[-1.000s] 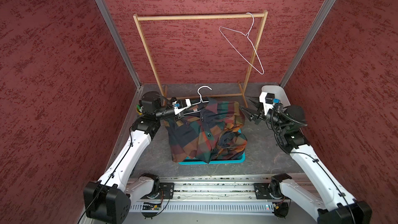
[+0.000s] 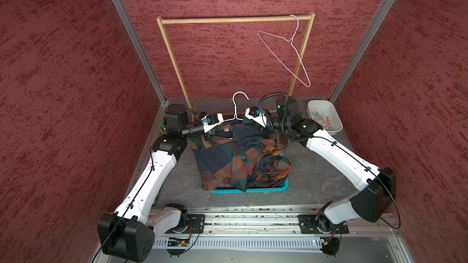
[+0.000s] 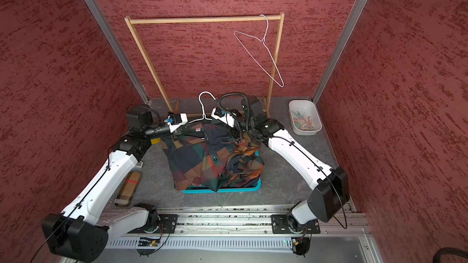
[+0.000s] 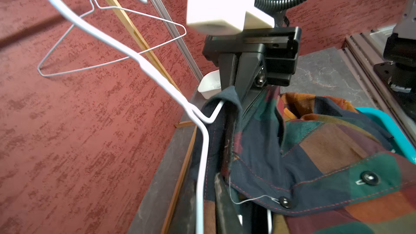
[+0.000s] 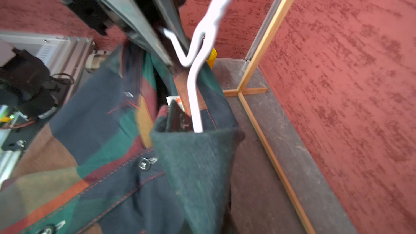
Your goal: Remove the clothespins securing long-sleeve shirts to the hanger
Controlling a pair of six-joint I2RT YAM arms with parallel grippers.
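A plaid long sleeve shirt [image 2: 229, 160] lies on a teal tray, with a white hanger [image 2: 235, 104] in its collar, hook upward. In the left wrist view, my left gripper is at the bottom around the hanger's wire; whether it grips it is unclear. My right gripper comes in from the other side at the collar fabric, its fingers close together; cloth hides their tips. No clothespin on the shirt can be made out.
An empty hanger [image 2: 282, 58] hangs on the wooden rack [image 2: 234, 19]. A white basket of clothespins [image 3: 304, 117] stands at the back right. Grey table shows at both sides.
My right gripper has moved left from beside the shirt to the collar. The hanger's hook has risen slightly. The left arm has barely moved.
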